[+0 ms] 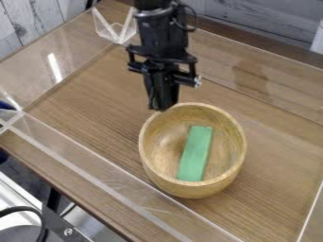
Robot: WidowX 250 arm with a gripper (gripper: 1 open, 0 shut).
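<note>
My black gripper [161, 97] points down just above the back rim of a round wooden bowl [229, 178], shut, with nothing visible between its fingers. Inside the bowl a green rectangular block [195, 153] lies flat, across the bowl's middle and apart from the gripper.
The wooden table [89, 104] is mostly clear to the left, right and back. A clear plastic object [116, 28] stands at the back left. Transparent edging runs along the near left, with black cables [38, 217] beyond it at the lower left.
</note>
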